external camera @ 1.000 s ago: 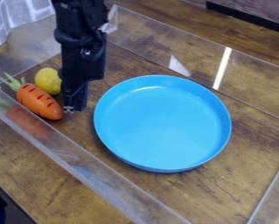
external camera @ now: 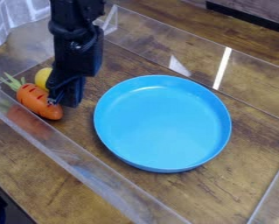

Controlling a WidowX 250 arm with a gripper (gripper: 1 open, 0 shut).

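Observation:
My black gripper [external camera: 62,93] hangs from the top of the view down to the left of the blue plate. Its tips are low beside an orange toy carrot [external camera: 37,100] with green leaves, at its right side; whether they touch it is unclear. A yellow object [external camera: 44,75] lies behind the carrot, partly hidden by the gripper.
The large blue plate [external camera: 163,121] fills the centre right. Clear plastic walls [external camera: 118,188] edge the wooden work surface [external camera: 188,197]. Bare wood lies behind the plate.
The gripper has moved left, closer to the carrot, and now covers more of the yellow object. The carrot and plate look unmoved.

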